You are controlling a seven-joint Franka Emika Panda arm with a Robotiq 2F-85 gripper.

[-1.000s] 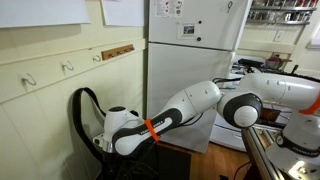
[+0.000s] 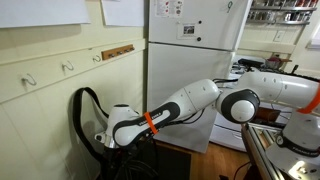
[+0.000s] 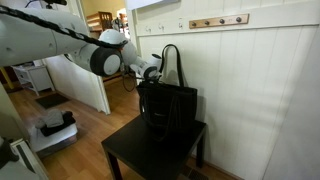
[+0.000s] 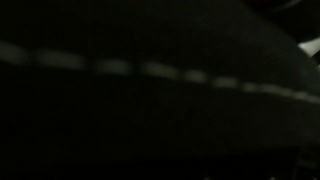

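Note:
A black tote bag (image 3: pixel 168 108) stands upright on a low black table (image 3: pixel 150 150) against the white panelled wall, its strap (image 3: pixel 176 65) looping up above it. In exterior view 1 the strap (image 2: pixel 78 118) arches against the wall to the left of my gripper (image 2: pixel 103 143). The gripper is open, low at the bag's top; its fingertips are hard to make out against the dark cloth. Seen from the other side, the gripper (image 3: pixel 153 78) is partly hidden behind the bag. Dark fabric (image 4: pixel 150 115) with a line of pale stitching fills the wrist view, where no fingers can be made out.
A wooden rack with hooks (image 2: pixel 117 52) is fixed to the wall above the bag, and more hooks (image 2: pixel 68 66) run along the wall. A white fridge (image 2: pixel 187 75) stands behind the arm. Bare wooden floor (image 3: pixel 85 160) lies beside the table.
The gripper end of my arm has shifted slightly to the right in exterior view 1. The strap looks unmoved.

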